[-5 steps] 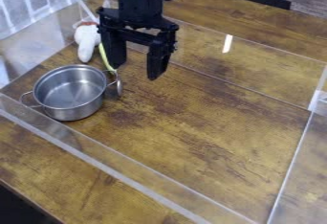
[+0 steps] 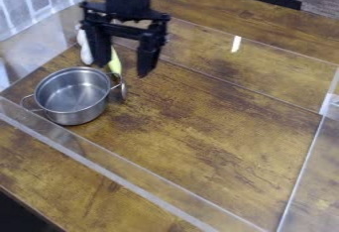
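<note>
My black gripper (image 2: 122,48) is raised over the left rear of the wooden table, blurred, its two dark finger parts spread apart, open, with nothing seen held. Just below and left of it stands a steel pot (image 2: 71,96) with wire handles. Behind the pot, partly hidden by my gripper, are a white object (image 2: 85,48) and a pale green long object (image 2: 114,63).
The middle and right of the table (image 2: 225,127) are clear. Clear low barriers run along the front and right edges. A small white strip (image 2: 236,44) shows at the back right, and a white railing stands at the back left.
My gripper has shifted left and slightly up, now covering more of the white object. The pot and other things look unmoved.
</note>
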